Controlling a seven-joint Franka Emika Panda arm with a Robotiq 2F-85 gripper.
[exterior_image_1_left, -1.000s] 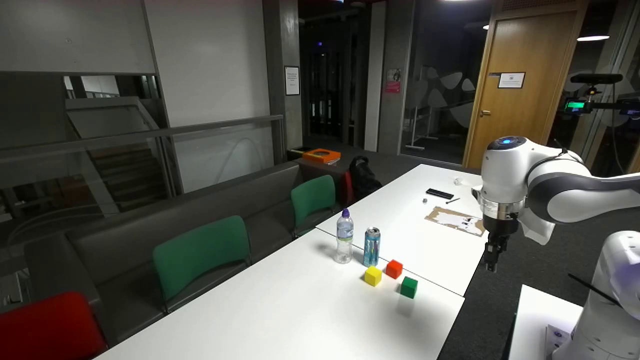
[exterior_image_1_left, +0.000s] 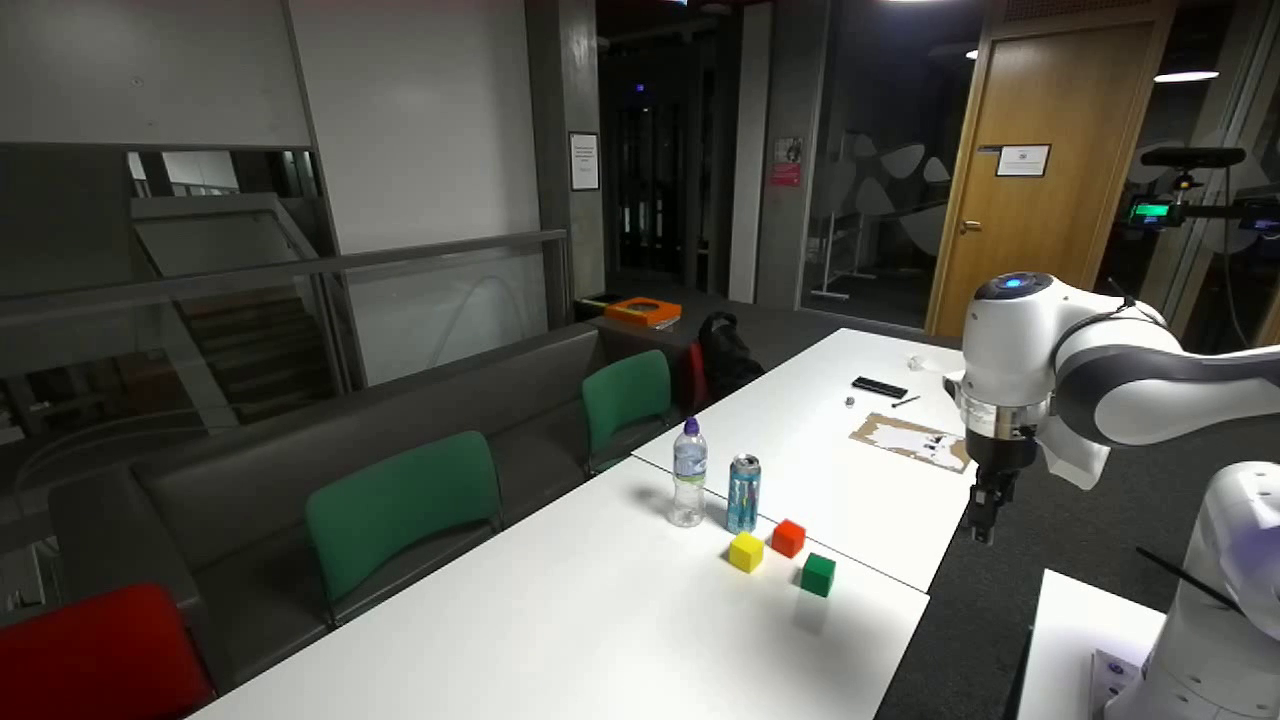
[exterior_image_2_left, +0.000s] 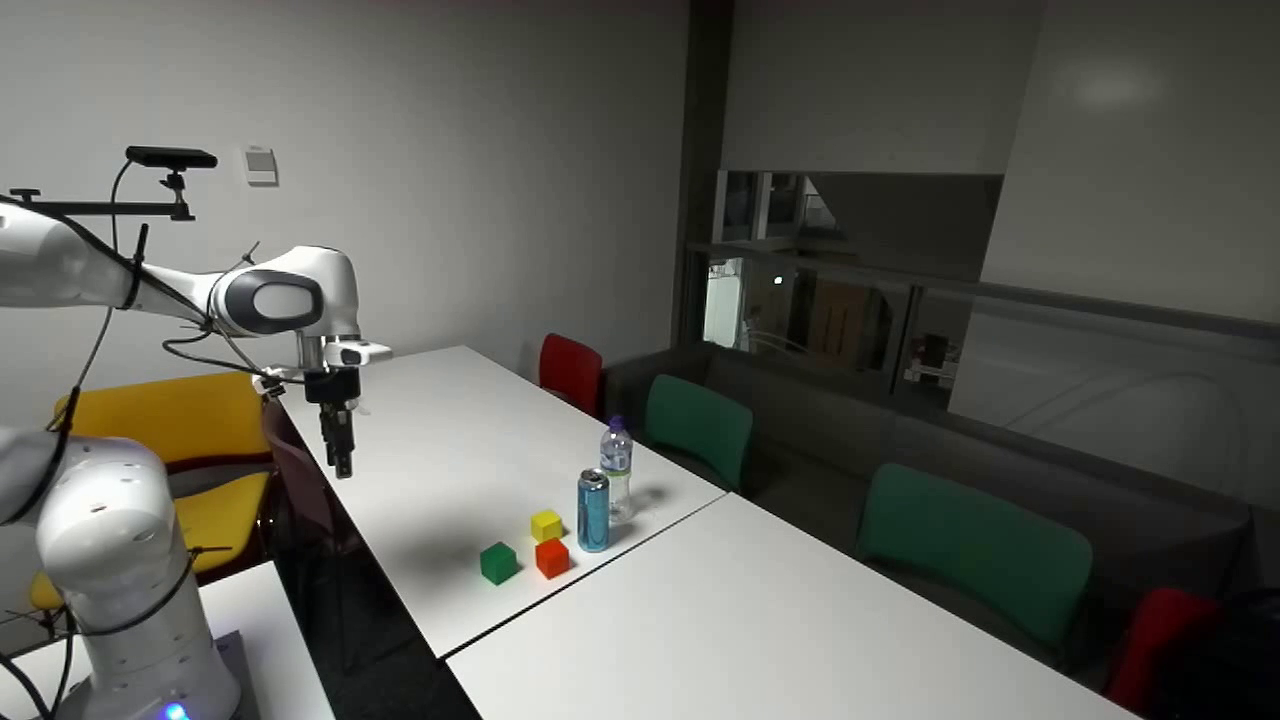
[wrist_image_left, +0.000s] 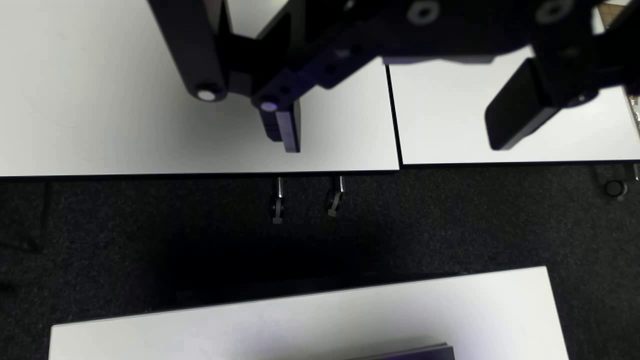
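Observation:
On the white table (exterior_image_1_left: 576, 624) sit a yellow cube (exterior_image_1_left: 746, 552), a red cube (exterior_image_1_left: 788, 538) and a green cube (exterior_image_1_left: 818, 575), close together near the seam. Behind them a blue can (exterior_image_1_left: 744, 494) stands upright beside a clear bottle (exterior_image_1_left: 687, 480) with a purple cap. My gripper (exterior_image_1_left: 984, 532) hangs pointing down near the table's robot-side edge, well apart from these objects. In the wrist view its fingertips (wrist_image_left: 288, 129) are spread wide, so the gripper is open with nothing between them. None of the cubes, can or bottle shows in that view.
A dark gap of floor (wrist_image_left: 210, 252) separates the table from the robot's white stand (wrist_image_left: 270, 327). Cardboard (exterior_image_1_left: 914, 442) and a black remote-like object (exterior_image_1_left: 879, 388) lie on the adjoining table section. Green chairs (exterior_image_2_left: 984, 552) line the far side. Much of the tabletop is clear.

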